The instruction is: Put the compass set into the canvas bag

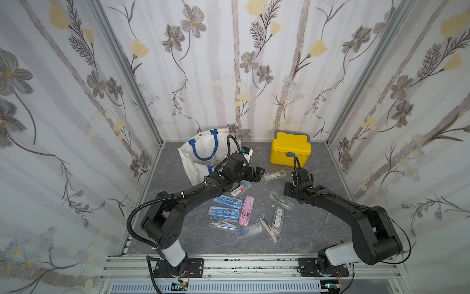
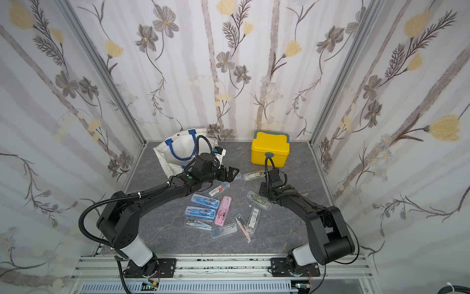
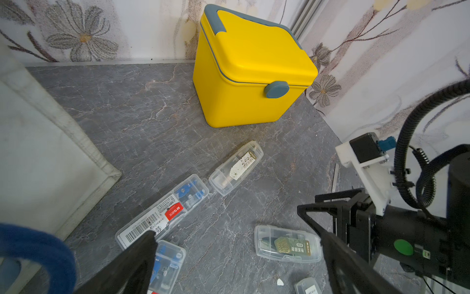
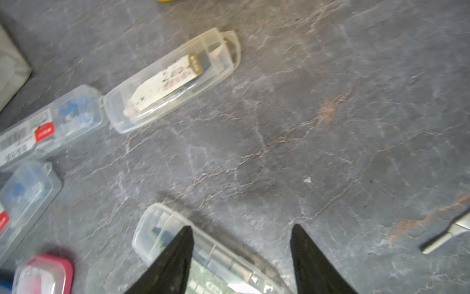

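Note:
The white canvas bag [image 1: 190, 164] with blue handles stands at the back left. Above the table in front of it, my left gripper [image 1: 259, 174] is open and empty. A clear compass set case with a greenish insert appears to lie on the table; in the right wrist view this case [image 4: 215, 267] passes beneath one finger. Over its right end, my right gripper has its fingers apart and does not clasp it. Several more compass set cases lie around: blue ones [image 1: 224, 212], a pink one [image 1: 246, 210], clear ones [image 1: 275, 175].
A yellow box [image 1: 289, 148] with a grey latch stands at the back right. A small metal tool [image 4: 452, 230] lies to the right of the right gripper. A clear compass set case lies on the tabletop [image 4: 342, 147] between the box and the greenish case.

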